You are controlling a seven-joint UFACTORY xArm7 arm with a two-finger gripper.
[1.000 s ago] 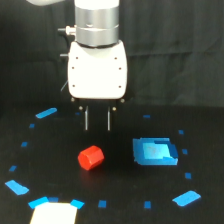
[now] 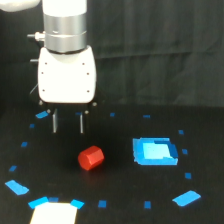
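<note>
My white gripper (image 2: 68,121) hangs in the upper left of the camera view, its two thin fingers apart and nothing between them. It is above and a little left of a red block (image 2: 90,158), which lies on the black surface. To the right of the block sits a blue square (image 2: 166,159) with a lighter inner area.
Strips and small squares of blue tape (image 2: 186,198) mark the black table around the block. A pale object (image 2: 54,213) is cut off at the bottom left edge. A dark curtain hangs behind.
My gripper has moved left and slightly down over the table. The red block and blue square stay in place.
</note>
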